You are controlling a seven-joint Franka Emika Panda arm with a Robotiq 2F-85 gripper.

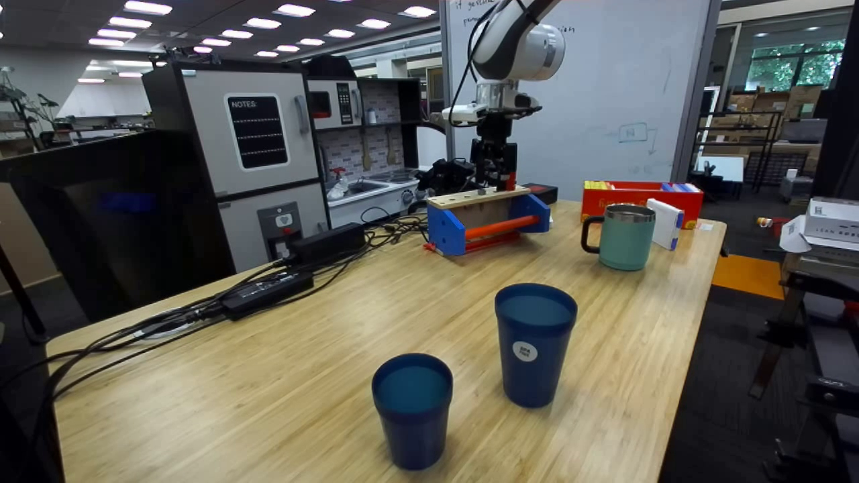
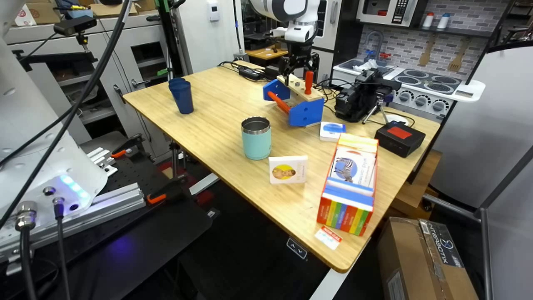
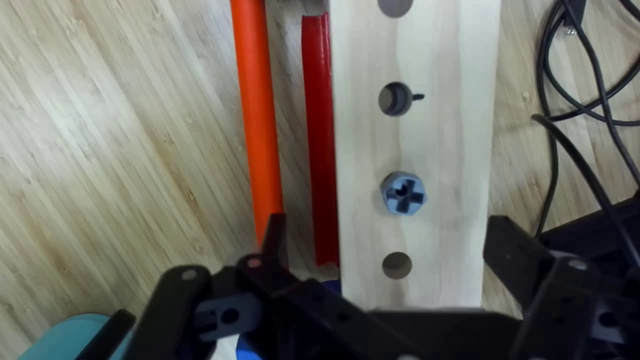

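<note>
A toy workbench stands on the table, with a pale wooden top [image 3: 444, 150], blue side panels [image 2: 306, 114] and an orange-red rod [image 3: 255, 108] along its side. One grey hex bolt with a cross-slot head [image 3: 403, 193] sits in the top, amid a row of round holes. My gripper points down over this top, open, its fingers spread wider than the board. Nothing shows held between them. A red peg [image 2: 308, 82] stands upright on the board beside the gripper in exterior view 2; the wrist view does not show it.
Nearby stand a teal mug [image 2: 257, 140], a small white box [image 2: 288, 169] and a red box of books [image 2: 348, 185]. Two blue cups [image 1: 535, 346] are farther off. Black cables [image 1: 266, 290] run along one edge. Much of the tabletop between is bare.
</note>
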